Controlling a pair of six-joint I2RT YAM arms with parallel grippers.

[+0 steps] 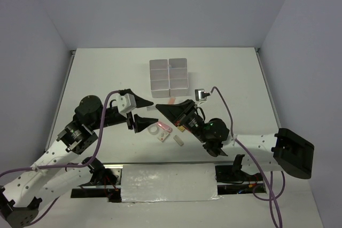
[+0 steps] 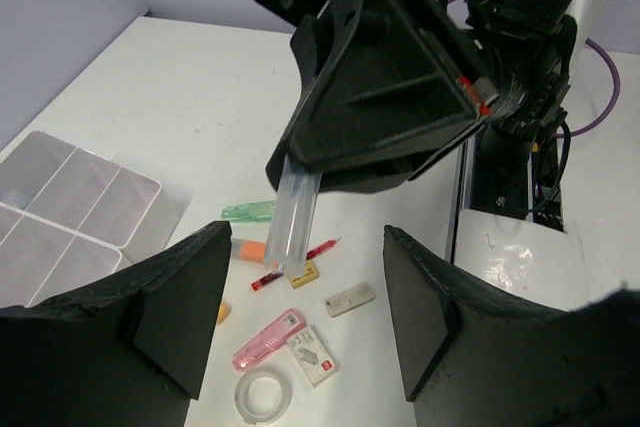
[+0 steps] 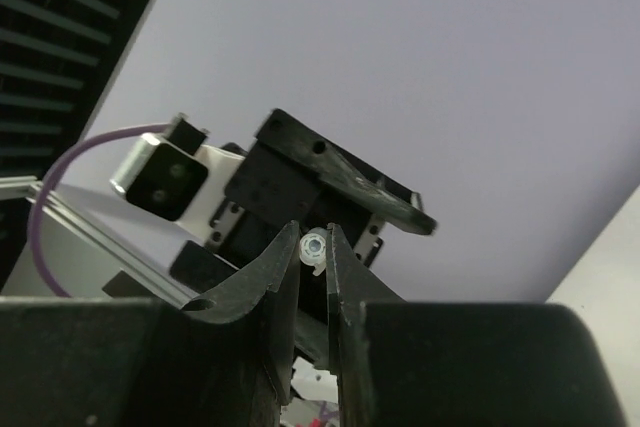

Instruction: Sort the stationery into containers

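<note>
My right gripper (image 1: 158, 107) is shut on a slim translucent tube (image 2: 291, 225), which sticks out past its fingertips. In the right wrist view the round white end (image 3: 313, 245) of the tube shows between the fingers. Facing it stands my left gripper, fingers parted on either side of the tube's free end and not visibly touching it. On the table below lie a pink item (image 2: 268, 339), a small white box (image 2: 312, 355), a tape roll (image 2: 242, 398), a grey block (image 2: 349, 300), a green item (image 2: 248, 212) and a red pen (image 2: 322, 250).
The divided clear container (image 1: 169, 92) stands at the back centre, its compartments looking mostly empty. An orange item (image 2: 254, 251) and a yellow piece (image 2: 303, 275) lie near the red pen. Both outer sides of the white table (image 1: 230, 73) are bare.
</note>
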